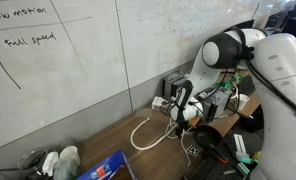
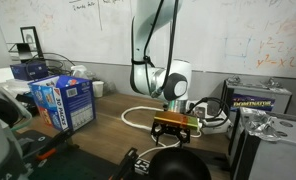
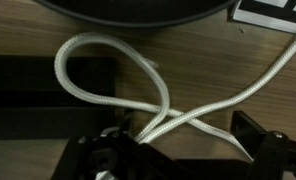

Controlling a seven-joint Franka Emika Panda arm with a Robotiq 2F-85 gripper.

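Note:
A white rope [image 3: 223, 104] lies on the brown wooden table, looped and crossing over itself in the wrist view. Both fingertips of my open gripper frame the crossing, one at each side. Nothing is clamped between them. In exterior view 2 the gripper [image 2: 175, 128] points down low above the table, and the rope [image 2: 138, 127] runs out to its left. Exterior view 1 shows more of the rope [image 1: 138, 131] curving away from the arm toward the wall. How far the fingertips are from the tabletop I cannot tell.
A black pan [image 2: 174, 164] stands close in front of the gripper; its rim [image 3: 138, 20] fills the top of the wrist view. A blue box [image 2: 63, 103] is at the left, a metal toaster [image 2: 258, 95] at the right. Table [image 2: 113, 108] with part of the white rope on it lies between box and gripper.

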